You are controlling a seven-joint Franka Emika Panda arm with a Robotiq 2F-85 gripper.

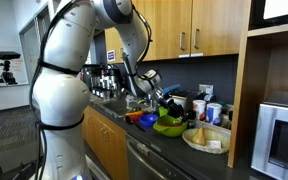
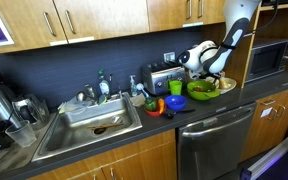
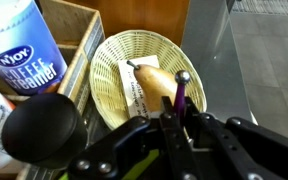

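Observation:
Over the green bowl, the black gripper is low, at the end of the white arm. It is also partly seen in exterior view 2, above the same bowl. In the wrist view, a thin purple stem with a shiny round end rises from between the fingers, which are shut on it. What the stem belongs to, and its lower part, are hidden by the gripper. Only a little green of the bowl shows under the gripper in that view.
A wicker basket beside the bowl holds a tan squash-like item and a white packet. A blue-and-white canister and a black-lidded jar stand close by. A blue bowl sits on the green bowl's other side.

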